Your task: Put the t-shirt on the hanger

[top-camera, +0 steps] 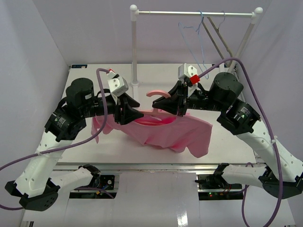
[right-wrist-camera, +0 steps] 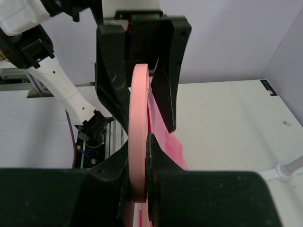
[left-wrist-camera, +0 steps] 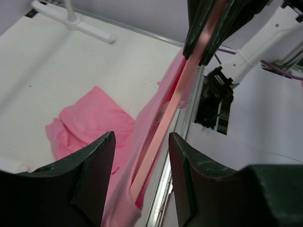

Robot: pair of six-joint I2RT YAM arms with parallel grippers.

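Observation:
The pink t shirt hangs and drapes over the table, with the pink hanger at its neck opening. My right gripper is shut on the hanger, whose pink strip runs between its fingers in the right wrist view. My left gripper is at the left end of the collar; in the left wrist view its open fingers straddle the hanger's arm and some shirt cloth.
A white rack stands behind, with blue hangers and other hangers on its right. The white table is clear at the back left.

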